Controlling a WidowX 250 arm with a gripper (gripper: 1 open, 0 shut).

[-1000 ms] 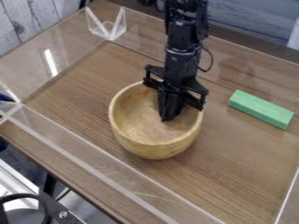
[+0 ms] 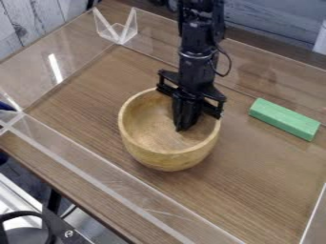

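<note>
A wooden bowl (image 2: 152,148) sits near the middle of the wooden table. The black gripper (image 2: 188,116) reaches down from the top into the right part of the bowl; its fingertips are dark and low inside it. It looks shut, and I see nothing clearly held between its fingers, though that area is hard to make out.
A green block (image 2: 284,119) lies to the right of the bowl. A small clear plastic piece (image 2: 116,27) stands at the back left. Clear strips run along the left edge, and black cables show at the lower left corner. The table's left middle is open.
The arm and gripper have shifted very slightly inside the bowl; the bowl and green block look practically unmoved.
</note>
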